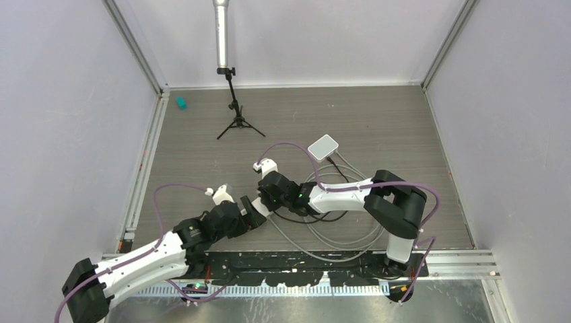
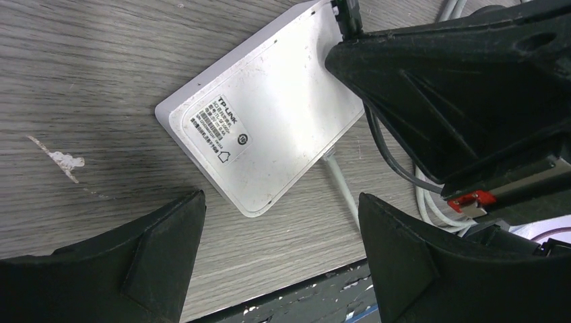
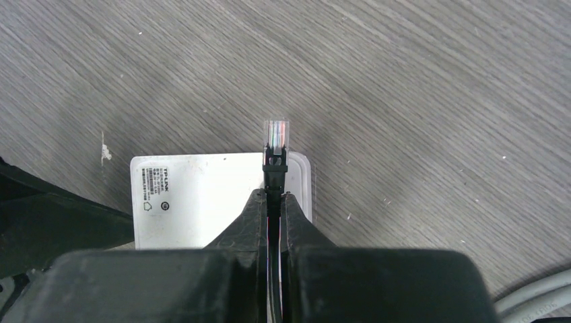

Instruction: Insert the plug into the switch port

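Note:
The white TP-LINK switch box [image 2: 269, 128] lies flat on the table, its label up, between the spread fingers of my open left gripper. A grey cable [image 2: 345, 188] leaves one long side of it. In the right wrist view my right gripper is shut on the black cable just behind the clear plug [image 3: 276, 136]. The plug points away from the fingers. There it overlaps the end of the switch [image 3: 202, 195] and juts past its far long edge. From the left wrist, the plug [image 2: 347, 19] appears near the box's upper right end; its port is hidden.
A second white box [image 1: 323, 147] lies behind the right arm, beside coiled grey cables [image 1: 343, 241]. Toward the back stand a small tripod [image 1: 238, 121] and a teal object [image 1: 181, 103]. The table's left and back areas are clear but for the tripod and the teal object.

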